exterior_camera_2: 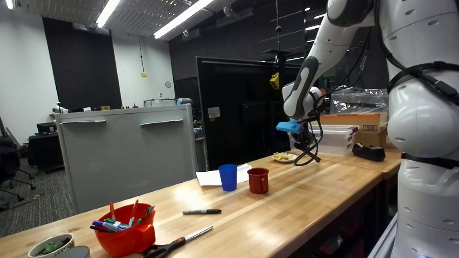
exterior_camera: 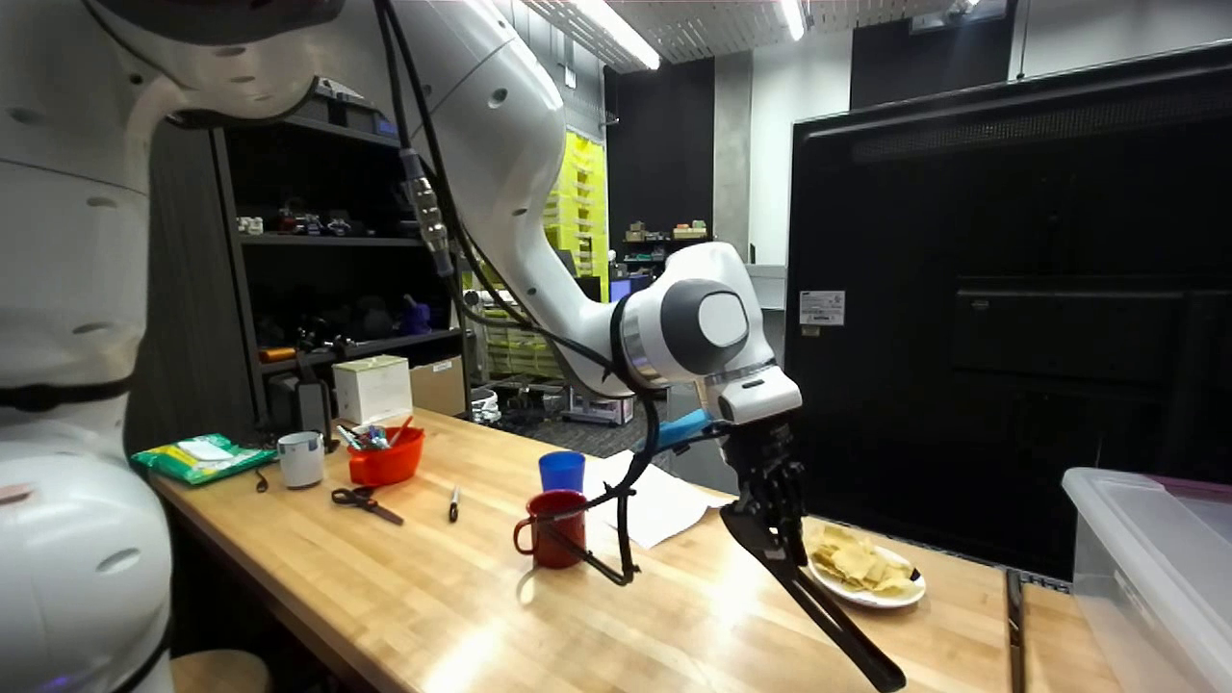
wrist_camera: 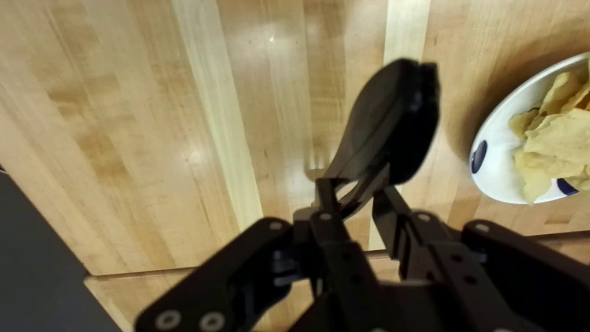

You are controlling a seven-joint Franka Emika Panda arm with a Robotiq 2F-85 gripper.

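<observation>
My gripper (exterior_camera: 787, 541) is shut on a long black utensil (exterior_camera: 849, 642) that looks like tongs, held above the table at a slant. In the wrist view, the fingers of the gripper close around its slim middle, and its broad, blurred end (wrist_camera: 381, 116) points away from me. A white plate (wrist_camera: 495, 160) with dark blue spots bears a heap of yellow chips (wrist_camera: 561, 138). It lies to the right of the utensil in that view, apart from it. From the opposite side, chips (exterior_camera_2: 282, 155) show just left of the gripper.
Near the middle of the table stand a red mug (exterior_camera: 556, 529) and a blue cup (exterior_camera: 562, 472) beside white paper (exterior_camera: 647, 508). Scissors (exterior_camera: 367, 503), a marker (exterior_camera: 453, 504) and a red pen holder (exterior_camera: 387, 458) lie farther off. A clear bin (exterior_camera: 1138, 577) is at the right.
</observation>
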